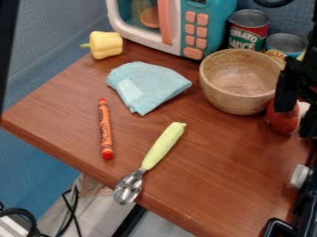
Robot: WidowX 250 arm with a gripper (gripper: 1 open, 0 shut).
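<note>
A black gripper [295, 102] reaches in at the right edge, directly over a red round object [280, 120], perhaps a tomato or apple, which sits just right of a wooden bowl [231, 83]. The fingers are dark and partly out of frame, so whether they hold the red object is unclear. A spoon with a pale yellow handle [164, 145], an orange crayon [106, 128] and a folded light-blue cloth [146, 85] lie on the wooden table [74, 120].
At the back stand a toy microwave [161, 23] and two cans [247, 30], with a yellow pepper-like object [104, 43] at the left edge. The front of the table to the right of the spoon is clear. Black hardware lines the lower right edge.
</note>
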